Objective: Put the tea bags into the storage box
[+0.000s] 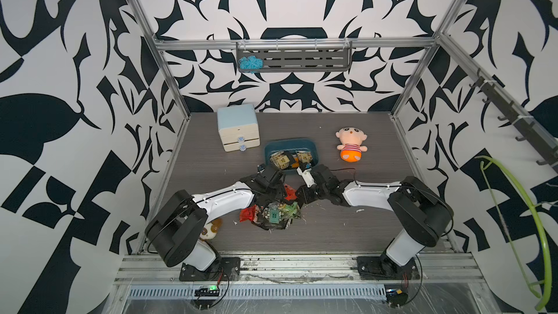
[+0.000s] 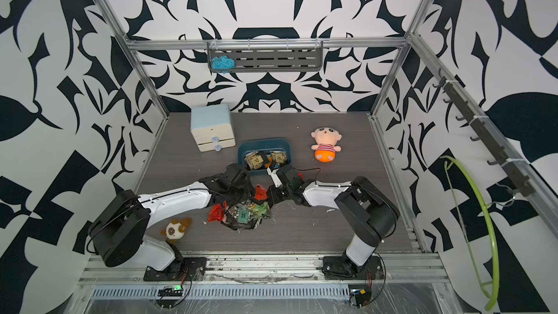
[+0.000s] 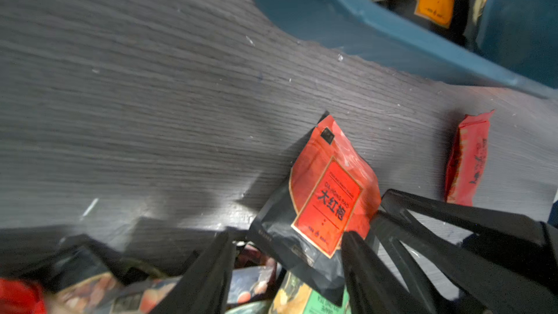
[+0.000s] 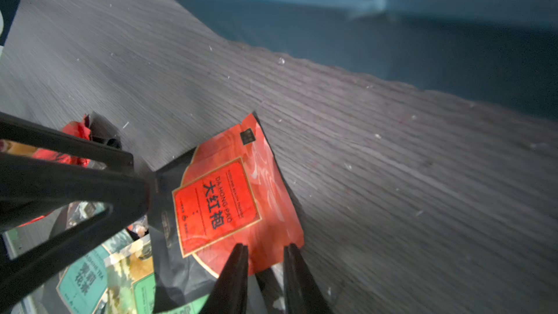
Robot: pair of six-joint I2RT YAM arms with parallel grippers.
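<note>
A red-and-black tea bag lies on top of the near pile, its upper part over bare table, and shows in both wrist views. My left gripper is open, its fingers apart around the bag's lower part in the left wrist view. From the other side comes my right gripper, open by a narrow gap at the bag's lower right edge. Whether either touches the bag, I cannot tell. Several more tea bags are heaped below the arms. The dark teal storage box stands behind, holding several bags.
Apart from the heap lies another red packet, to the right below the box. A small drawer cabinet stands back left, a doll back right. Close by the left arm is a plush toy. The right table area is mostly clear.
</note>
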